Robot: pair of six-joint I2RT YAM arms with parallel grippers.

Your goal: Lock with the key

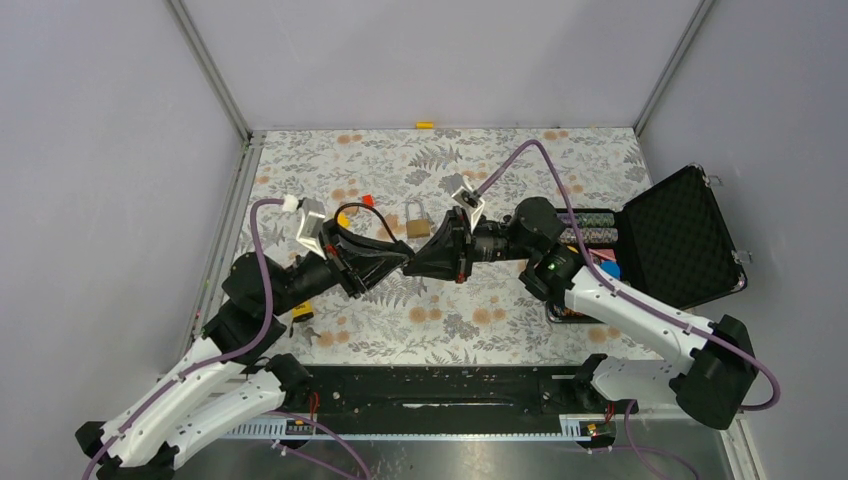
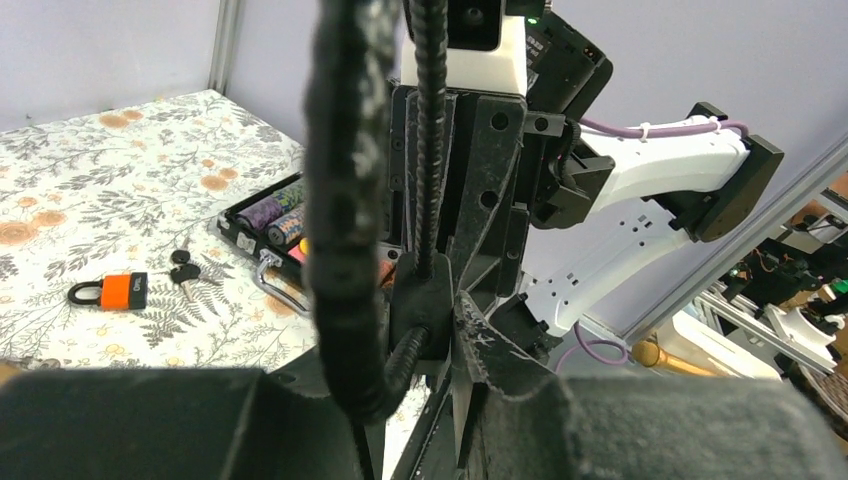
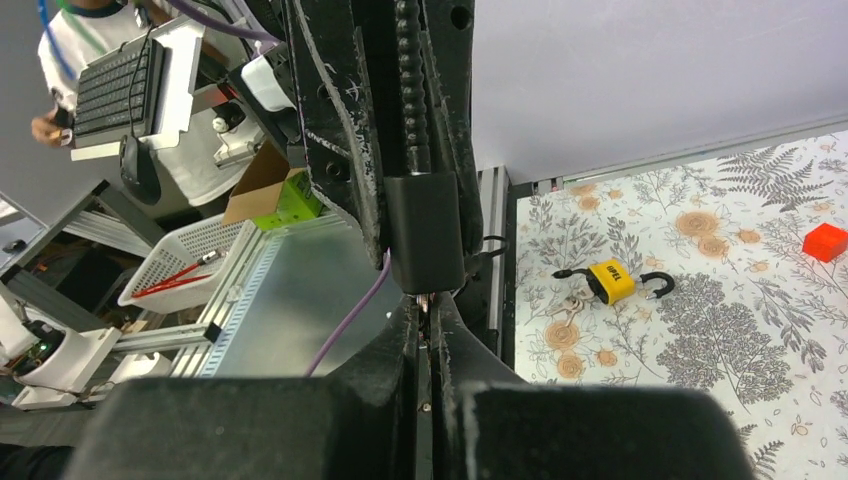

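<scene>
Both grippers meet tip to tip above the middle of the table. My left gripper is shut on the small black body of a cable lock (image 2: 420,305). Its black cable (image 1: 366,208) arches up to the left in the top view. From the right wrist view, the lock body (image 3: 428,235) fills the space just beyond my right gripper. That gripper is shut on a key, of which only a thin strip of metal (image 3: 424,303) shows, meeting the underside of the body. How deep the key sits, and how it is turned, is hidden.
An orange padlock (image 2: 125,291) and loose keys (image 2: 183,272) lie on the patterned table. A yellow padlock (image 3: 612,281) and a red cube (image 3: 826,242) also lie there. The open black case (image 1: 682,240) stands at the right. The table front centre is clear.
</scene>
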